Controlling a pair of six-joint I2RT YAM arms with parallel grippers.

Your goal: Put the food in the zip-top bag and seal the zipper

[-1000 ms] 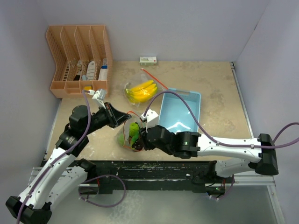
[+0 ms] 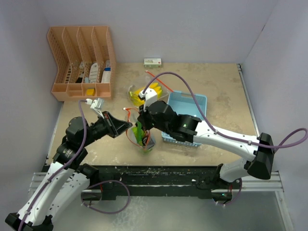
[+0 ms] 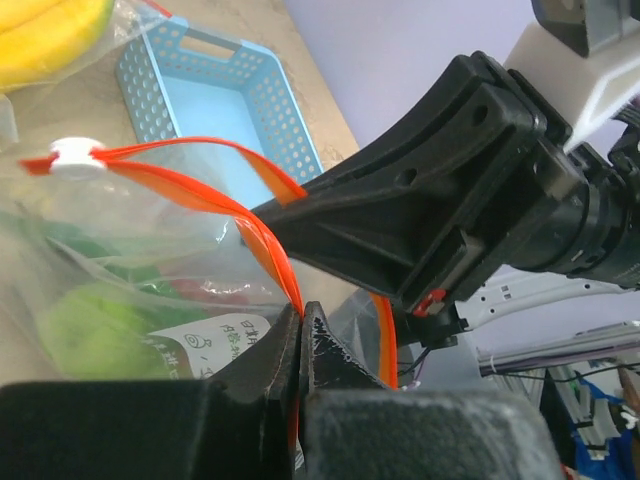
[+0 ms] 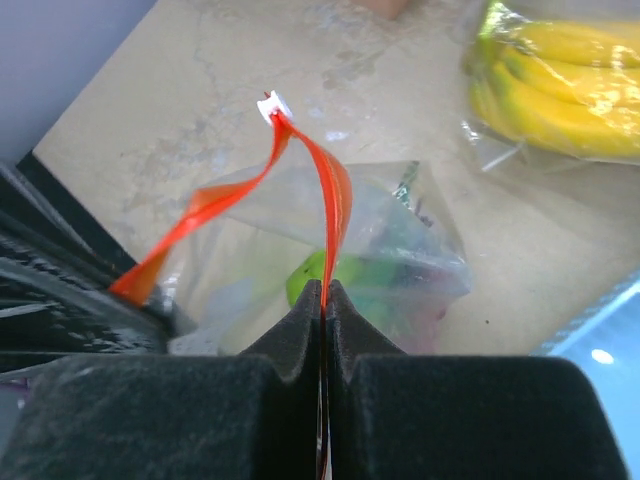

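The clear zip top bag (image 2: 150, 144) with orange zipper strips stands at the front middle of the table, green and dark food inside. In the left wrist view, a pale green item (image 3: 95, 325) and a white label (image 3: 215, 340) show through its plastic. My left gripper is shut on an orange edge of the bag; the strip (image 3: 225, 205) runs into its fingertips. My right gripper is shut on another part of the orange edge, a thin line of it showing between the fingers. Between the two grippers the strip is bowed, its white slider (image 3: 77, 158) off to one side.
Behind the bag lies another clear bag with yellow bananas (image 2: 137, 100). A blue basket (image 2: 199, 103) stands to the right, partly under my right arm. A tan organizer (image 2: 57, 90) fills the back left, and a small box (image 2: 152, 62) sits at the back.
My right gripper has moved toward the back, close to the left gripper. The left gripper has shifted slightly leftward and forward. The bag's orange mouth has changed shape and shifted toward the back.
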